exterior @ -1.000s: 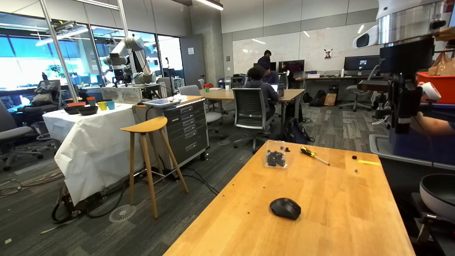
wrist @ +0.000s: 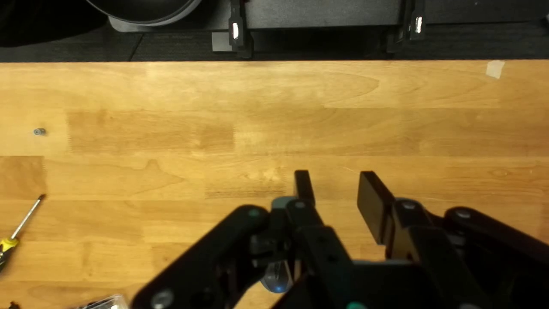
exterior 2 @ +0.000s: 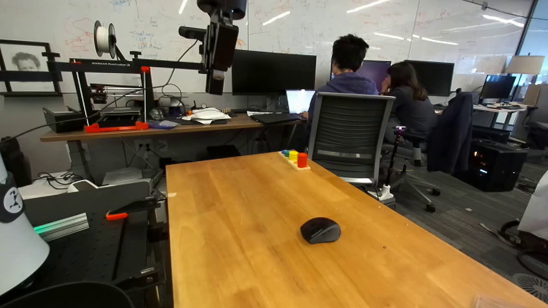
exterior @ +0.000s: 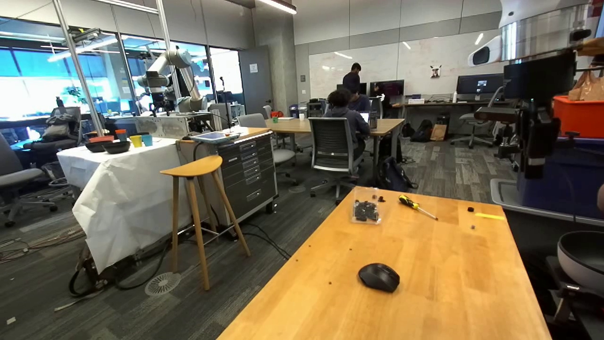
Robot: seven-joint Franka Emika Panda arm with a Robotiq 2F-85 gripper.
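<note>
In the wrist view my gripper is part open over bare wood, its two fingers apart and nothing between them. A black computer mouse lies on the wooden table, well below and away from the raised gripper. From the other side, the same mouse shows near the middle of the table top. In the wrist view the gripper's linkage covers most of the mouse.
A yellow-black screwdriver and a clear box of dark parts lie towards one end of the table. Coloured stacking pegs stand at the other end. Much of the wooden surface is bare.
A person's hand with a white controller, at the right edge behind the gripper, has gone from there. My arm looks almost unmoved; the mouse lies in the same place.
</note>
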